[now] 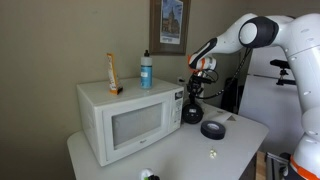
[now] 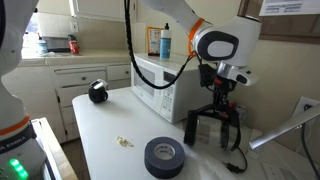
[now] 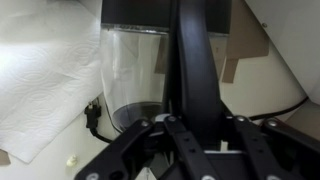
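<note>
A clear-sided pot with black parts (image 2: 208, 130) stands on the table at the right end of the microwave. Its clear wall (image 3: 135, 75) shows in the wrist view beside a long black bar, which looks like its handle (image 3: 196, 60). My gripper (image 2: 222, 98) is directly above the pot, pointing down, at the handle. In the wrist view the black handle covers the area between the fingers, so their grip on it is hidden. From the other side, the pot (image 1: 192, 115) appears as a dark round shape below the gripper.
The white microwave (image 1: 135, 122) carries a blue bottle (image 1: 146, 70) and an orange-white bottle (image 1: 113, 72). A black tape roll (image 2: 164, 155) lies in front of the pot. A black cable (image 2: 238, 160) trails nearby. Left of the tape the tabletop is mostly clear.
</note>
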